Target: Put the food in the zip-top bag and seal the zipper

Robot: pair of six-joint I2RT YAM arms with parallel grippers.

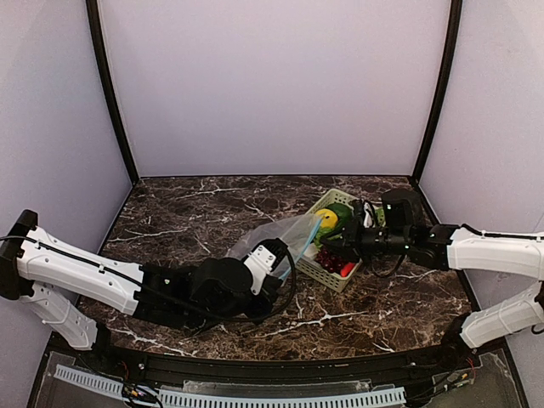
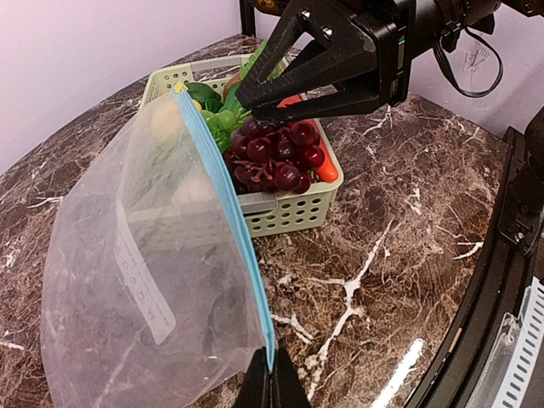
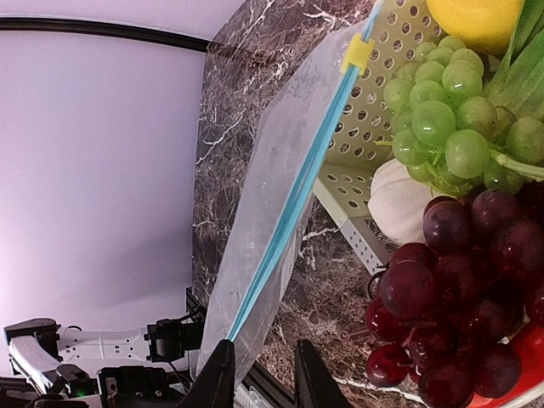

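Note:
The clear zip bag [image 2: 144, 255] with a blue zipper strip and yellow slider [image 3: 355, 55] is held upright by my left gripper, shut on the zipper's near end. My right gripper hangs part open above the crate, nothing seen between its fingers. The perforated crate [image 2: 289, 217] holds red grapes [image 3: 450, 289], green grapes [image 3: 442, 119], a white item [image 3: 395, 204], a yellow item [image 3: 476, 15], and green and red produce, partly hidden by bag and arm.
Bare marble table [image 1: 195, 204] lies at the back left and in front of the crate. Pale walls enclose the sides and back.

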